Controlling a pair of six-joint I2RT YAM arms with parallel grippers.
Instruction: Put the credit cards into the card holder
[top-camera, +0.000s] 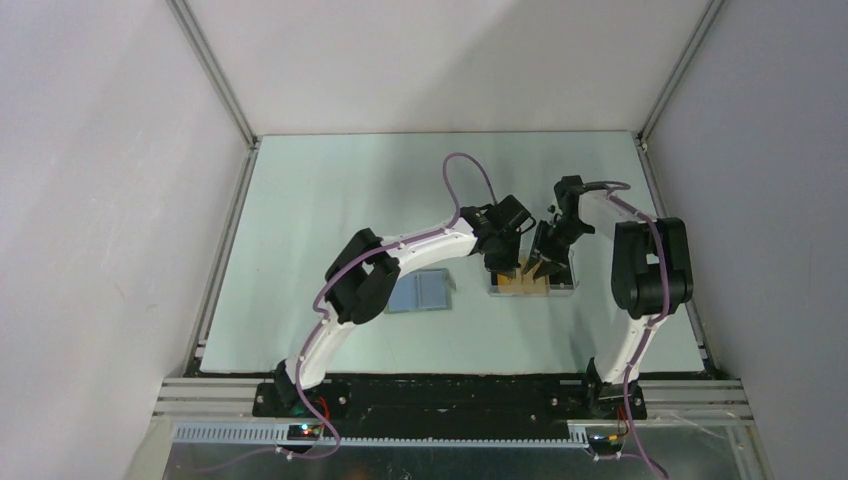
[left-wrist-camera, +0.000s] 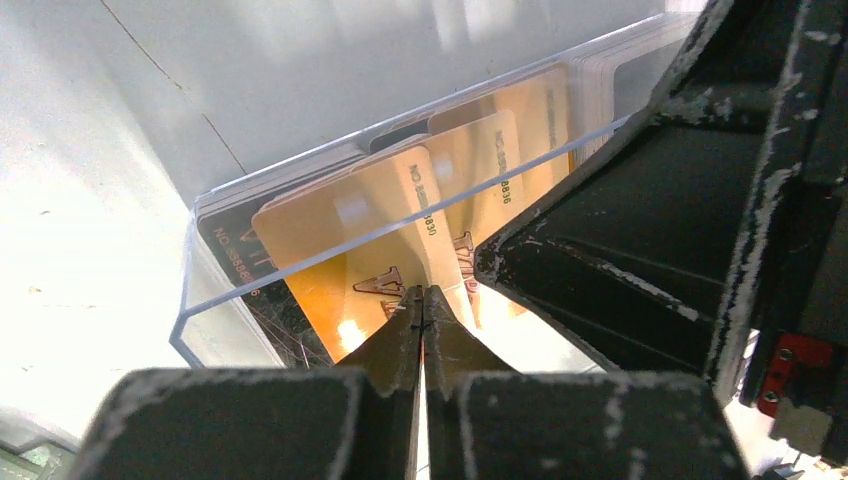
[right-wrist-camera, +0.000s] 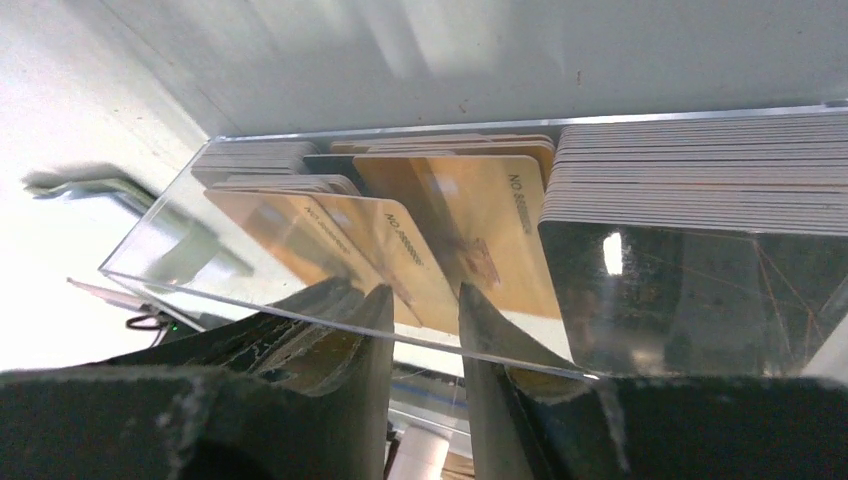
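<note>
Gold cards (left-wrist-camera: 400, 190) lean in overlapping layers inside a clear box (top-camera: 560, 292). A black card (left-wrist-camera: 235, 245) shows at one end in the left wrist view. The left gripper is shut at the gold cards; nothing shows between its fingertips. Just to its right, my right gripper stands part open over the box. A gap shows between its fingers, with gold cards (right-wrist-camera: 485, 225) beyond them; no card is clearly gripped. A flat blue two-panelled case (top-camera: 420, 291), perhaps the card holder, lies left of the box, partly under the left arm.
A thick stack of white-edged cards (right-wrist-camera: 690, 170) fills one end of the box, with a black card face (right-wrist-camera: 690, 300) in front. The box walls stand close around both grippers. The left and back parts of the table (top-camera: 320, 190) are clear.
</note>
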